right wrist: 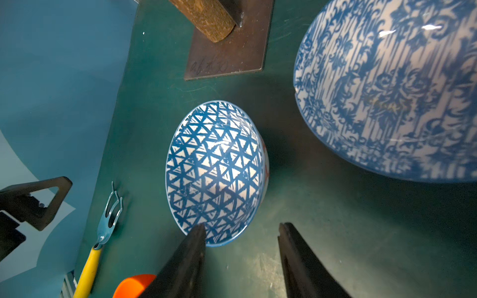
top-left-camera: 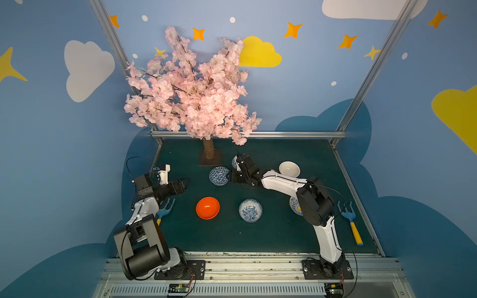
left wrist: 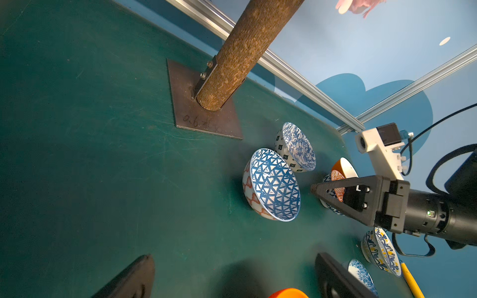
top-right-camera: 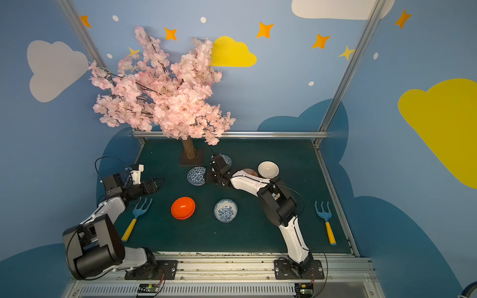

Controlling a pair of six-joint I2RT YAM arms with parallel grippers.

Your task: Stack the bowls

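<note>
A blue-and-white triangle-patterned bowl stands near the tree base, with my right gripper close to its near rim. The right fingers are part open, and nothing shows between them. Behind it sits a blue floral bowl. On the left side of the table my left gripper is open and empty. The orange bowl and a blue-flowered white bowl rest in the front middle. A white bowl stands at the back right. The yellow-and-blue patterned bowl is partly hidden under the right arm in the top left view.
The tree trunk rises from a brown plate at the back. Blue forks with yellow handles lie at both sides, one fork at the right.
</note>
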